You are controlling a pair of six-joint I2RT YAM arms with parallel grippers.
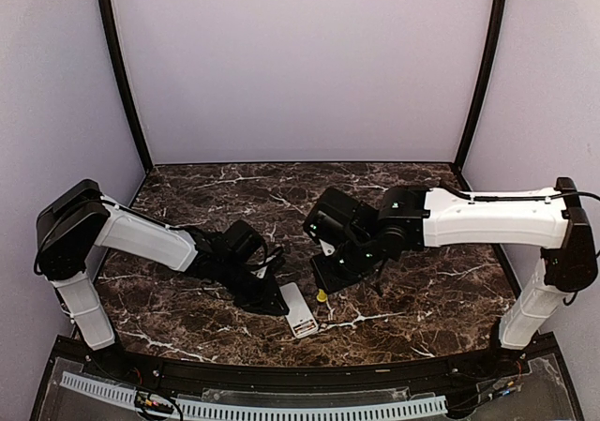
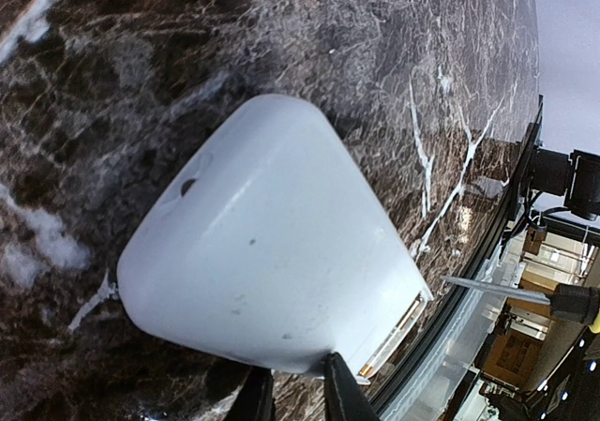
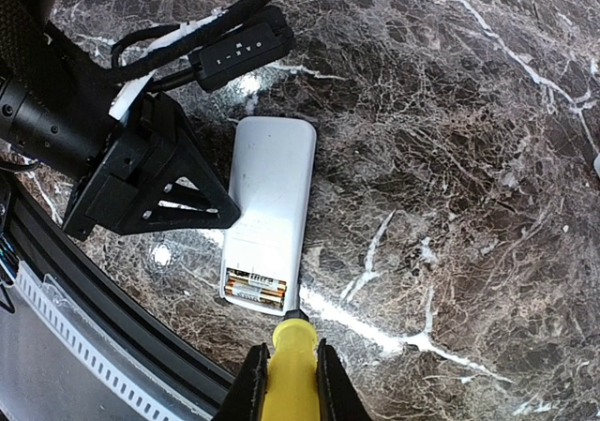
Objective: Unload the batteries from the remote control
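The white remote control lies back side up on the table, its battery compartment uncovered at the near end. Batteries sit side by side inside that compartment. My left gripper is shut on the remote's side edge. A yellow screwdriver handle is clamped in my right gripper, which is shut on it. From the left wrist view, the thin grey screwdriver shaft points at the remote's compartment end, its tip looking close to that end; whether they touch I cannot tell.
Dark marbled table is clear to the right of and behind the remote. A dark rail runs along the front edge, close to the compartment end. My two arms stand close together over the middle.
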